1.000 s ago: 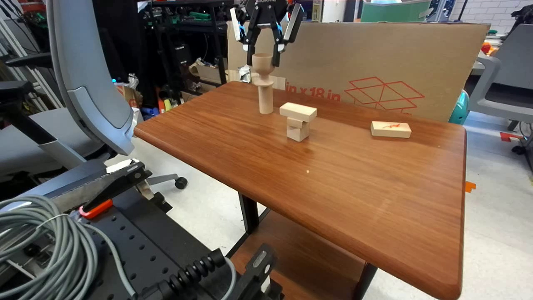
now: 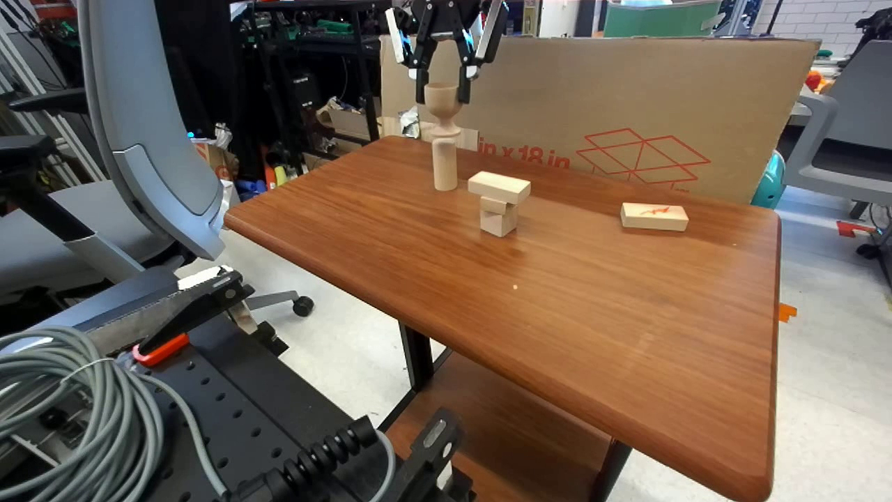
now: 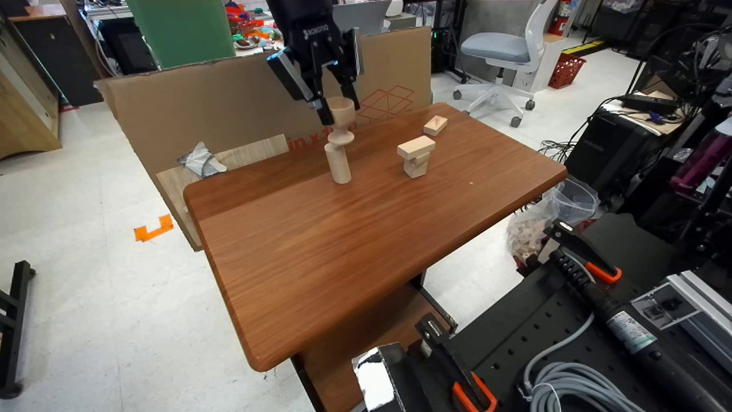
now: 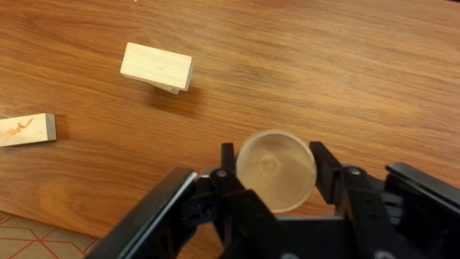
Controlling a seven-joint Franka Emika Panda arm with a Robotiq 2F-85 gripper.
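Note:
A pale wooden goblet (image 2: 442,99) is upright between the fingers of my gripper (image 3: 338,112), which is shut on its cup. In the wrist view the round rim of the goblet (image 4: 276,170) sits between the two black fingertips. Below it a wooden cylinder (image 2: 444,164) stands on the table (image 3: 274,254). The goblet's foot is just over the cylinder's top; whether they touch I cannot tell. From above, the goblet hides the cylinder.
Nearby, a flat block (image 2: 499,185) lies across smaller stacked blocks (image 2: 498,219). Another block (image 2: 654,217) with an orange mark lies apart. A cardboard sheet (image 2: 602,100) stands along the table's back edge. The table's front half is bare.
My gripper and the goblet have risen slightly and shifted a little to the right in exterior view 1. The cylinder and blocks have stayed where they were.

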